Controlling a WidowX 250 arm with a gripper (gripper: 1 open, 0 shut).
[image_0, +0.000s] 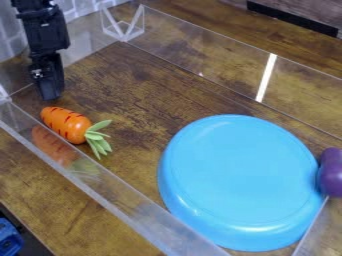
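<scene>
My black gripper hangs at the upper left, inside the clear-walled box, just above and behind an orange toy carrot with green leaves that lies on the wooden floor. Whether its fingers are open or shut is hard to make out. A large light blue round plate, apparently upside down, lies at the right, and a purple object sits against its right edge.
Transparent walls enclose the area. The wooden floor between carrot and plate is clear. A blue object lies outside at the lower left.
</scene>
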